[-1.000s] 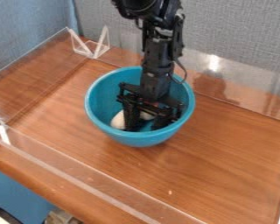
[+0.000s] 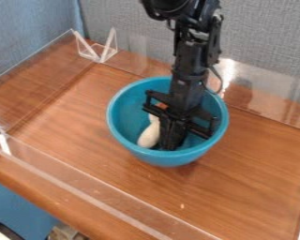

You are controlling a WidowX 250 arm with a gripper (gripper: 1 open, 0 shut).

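Note:
A teal bowl (image 2: 130, 145) sits on the wooden table. My black gripper (image 2: 168, 131) reaches down from above into the bowl, its fingers low inside. A pale, off-white object (image 2: 149, 133) lies in the bowl to the left of the fingers, partly hidden by the gripper. Whether the fingertips touch it is hard to tell, as they are dark and overlap one another.
A clear-walled tray surrounds the wooden surface (image 2: 78, 169), with a white frame (image 2: 97, 49) at the back left corner. Bare wood lies left and right of the bowl. A grey padded wall stands behind.
My gripper closed its fingers in the teal bowl without getting hold of the pale object. The bowl has shifted slightly to the right along with the gripper. The gripper's pose inside the bowl has changed a little, and the pale object's visible part differs.

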